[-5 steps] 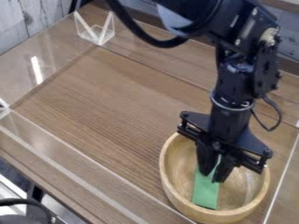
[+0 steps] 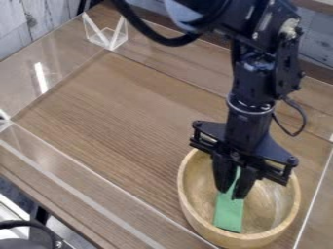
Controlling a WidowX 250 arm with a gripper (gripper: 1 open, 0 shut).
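My black gripper (image 2: 239, 175) reaches down into a tan round bowl (image 2: 197, 201) at the lower right, its fingertips at the upper end of a green object (image 2: 229, 212) lying in the bowl. Whether the fingers are closed on that object is hard to tell, as the gripper body hides much of it.
The wooden table (image 2: 117, 126) is clear across its middle and left. A clear plastic item (image 2: 107, 31) sits at the far upper left. A wall runs along the back edge, and the bowl is near the front right.
The arm and gripper have shifted slightly up and to the left. The bowl and green object look almost unchanged.
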